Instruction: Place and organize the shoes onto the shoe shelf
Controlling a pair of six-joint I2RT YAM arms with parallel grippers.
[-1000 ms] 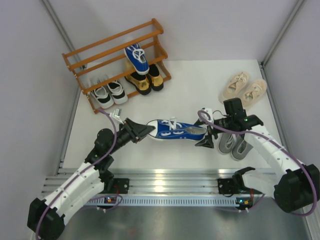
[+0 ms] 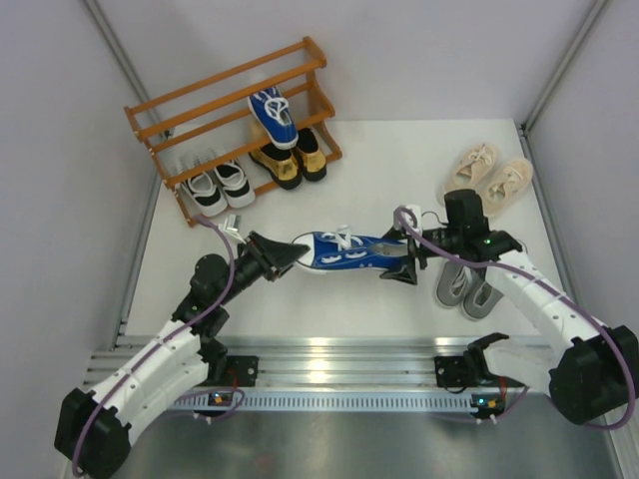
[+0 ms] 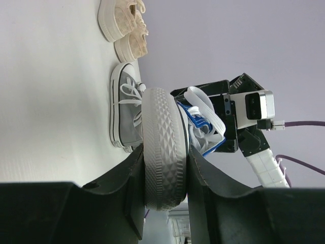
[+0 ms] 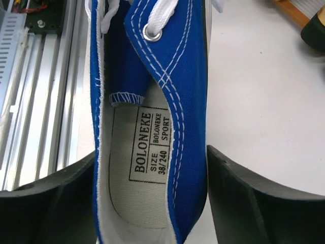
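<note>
A blue canvas shoe [image 2: 344, 249] hangs mid-table between both arms. My left gripper [image 2: 289, 254] is shut on its toe end; in the left wrist view the white rubber toe [image 3: 162, 147] fills the space between the fingers. My right gripper [image 2: 404, 254] is at the heel, its fingers on either side of the shoe, as the right wrist view shows; whether they grip it is unclear. The wooden shelf [image 2: 215, 105] holds another blue shoe [image 2: 270, 110], tan-and-black shoes [image 2: 280, 165] and black-and-white shoes [image 2: 215, 190].
Beige shoes [image 2: 484, 175] lie at the back right, with grey shoes [image 2: 464, 289] nearer, partly behind the right arm. The middle of the white table [image 2: 369, 170] is clear.
The right gripper and the heel end of the shoe have risen slightly toward the back in the top view; the left gripper has barely moved.
</note>
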